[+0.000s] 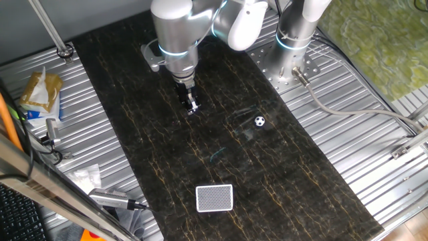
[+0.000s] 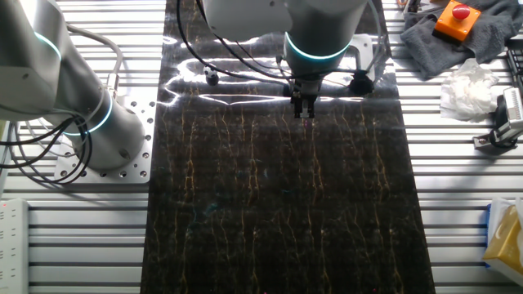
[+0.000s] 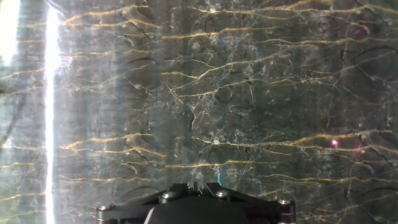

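Observation:
My gripper (image 1: 193, 109) hangs over the upper middle of the dark marble-patterned mat, pointing down. In the wrist view its black fingertips (image 3: 214, 188) come close together at the bottom edge; they look shut, with no object visible between them. A small black-and-white soccer ball (image 1: 259, 121) rests on the mat to the right of the gripper, well apart from it. Nearer the front lies a white rectangular mesh basket (image 1: 214, 198). Exterior view 2 shows the ball (image 2: 212, 75) left of the gripper (image 2: 305, 111). Only bare mat appears beneath the gripper in the wrist view.
The mat (image 1: 154, 140) is otherwise clear. The robot's base (image 1: 287, 63) stands beyond its right edge. On the slatted metal table to the left are a tissue pack (image 1: 41, 90), a crumpled white bag (image 1: 85, 178) and a metal post (image 1: 50, 27).

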